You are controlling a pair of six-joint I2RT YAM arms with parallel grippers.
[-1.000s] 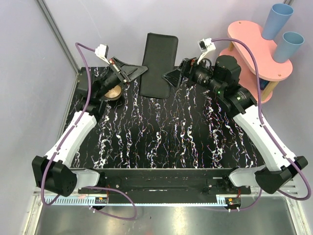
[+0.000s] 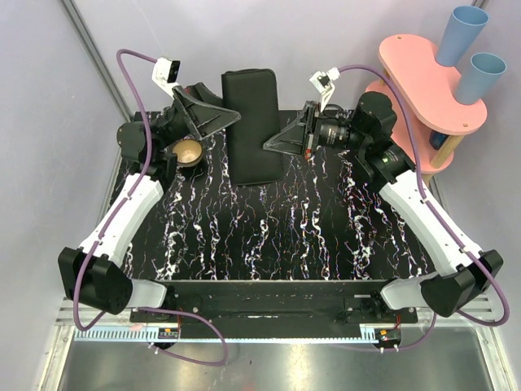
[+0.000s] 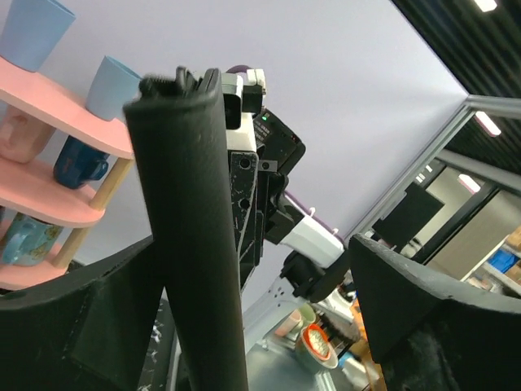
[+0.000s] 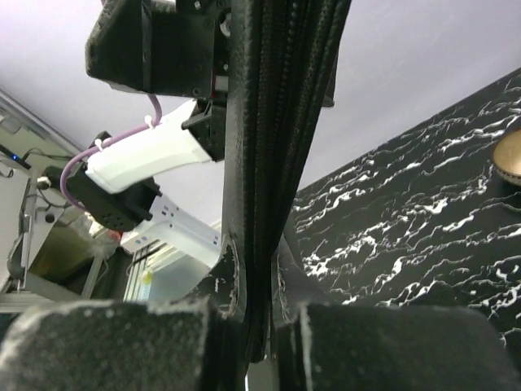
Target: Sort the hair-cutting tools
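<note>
A flat black zip case (image 2: 254,126) hangs upright above the table, between the two arms. My right gripper (image 2: 273,145) is shut on its right edge; in the right wrist view the case's zipped edge (image 4: 273,122) runs down into the meeting fingers. At its left side, my left gripper (image 2: 228,114) stands open. The left wrist view shows the left fingers (image 3: 440,326) wide apart, with the case (image 3: 191,220) edge-on in the gap, nearer the left-hand finger. The case looks closed, and whatever it holds is hidden.
A pink shelf (image 2: 423,85) with blue cups (image 2: 462,32) stands at the back right. Just right of the left arm sits a small tan bowl (image 2: 187,151). The black marbled table (image 2: 244,236) is clear in front.
The left gripper has opened and shifted up and a little toward the front. The case has moved slightly left and toward the front, and its tilt has changed. The right gripper has closed on the case.
</note>
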